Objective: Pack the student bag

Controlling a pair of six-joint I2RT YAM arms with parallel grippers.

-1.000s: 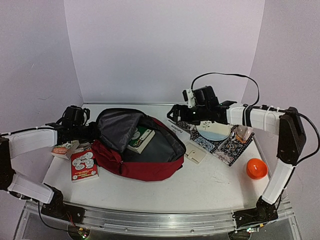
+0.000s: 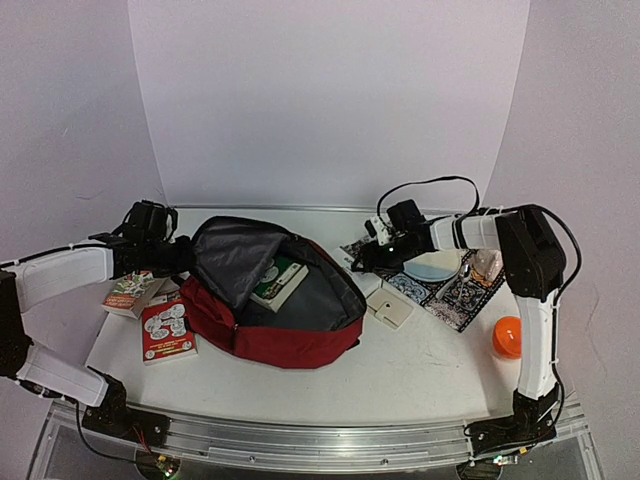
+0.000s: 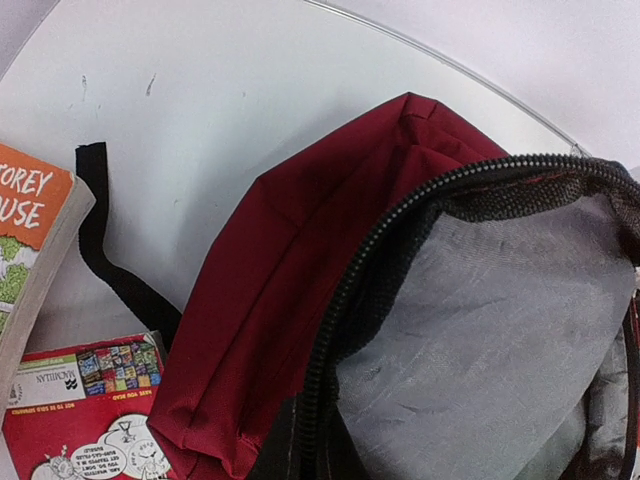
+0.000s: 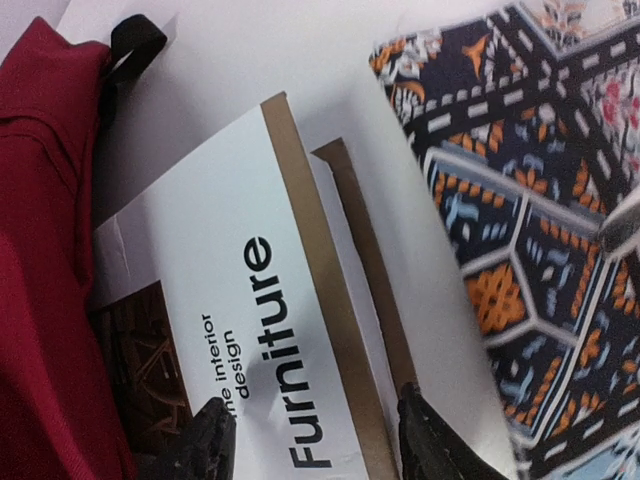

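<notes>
The red bag [image 2: 290, 345] lies open mid-table, with a green-covered book [image 2: 279, 283] inside. At its left end, my left gripper [image 2: 188, 262] is shut on the zipped edge of the bag's grey-lined flap [image 3: 480, 310], holding it raised. A white book titled "Furniture" [image 4: 270, 290] lies just right of the bag. Low over that book, my right gripper stands open, one finger [image 4: 212, 445] over its cover and the other [image 4: 425, 445] beyond its brown spine edge. Whether the fingers touch it cannot be told.
A red book [image 2: 168, 332] and a "Storey House" book [image 3: 30, 230] lie left of the bag. At the right are a patterned mat [image 2: 462, 306] with a plate [image 2: 432, 267], a beige case [image 2: 390, 308] and an orange bowl [image 2: 507, 338]. The front table is clear.
My right gripper has come down and forward over the white book. The left gripper shifted slightly and keeps the flap up. The bag has moved only a little.
</notes>
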